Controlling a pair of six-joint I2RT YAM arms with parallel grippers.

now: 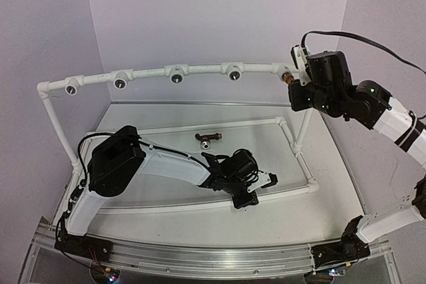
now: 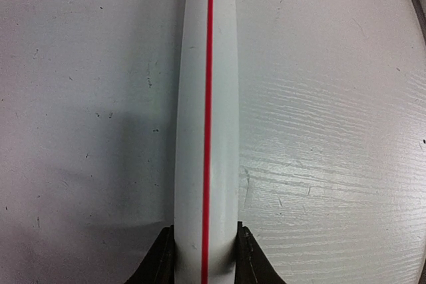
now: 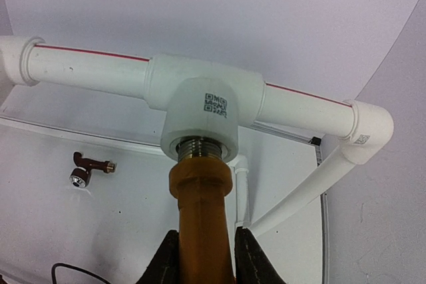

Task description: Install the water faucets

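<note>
In the right wrist view my right gripper is shut on a brown faucet (image 3: 205, 224). The faucet's threaded end (image 3: 200, 149) meets the mouth of a white tee fitting (image 3: 203, 114), its threads partly showing. From above, this is the tee at the right end of the upper pipe (image 1: 203, 69). Down at the base, my left gripper has its fingers on both sides of a white pipe with a red stripe (image 2: 223, 131), shut on it. A second brown faucet (image 1: 208, 137) lies on the floor panel inside the base frame.
Several other tees along the upper pipe, such as the second from the right (image 1: 234, 73), are empty. An upright pipe (image 1: 303, 131) stands close below the right gripper. The left arm (image 1: 173, 166) lies across the base frame.
</note>
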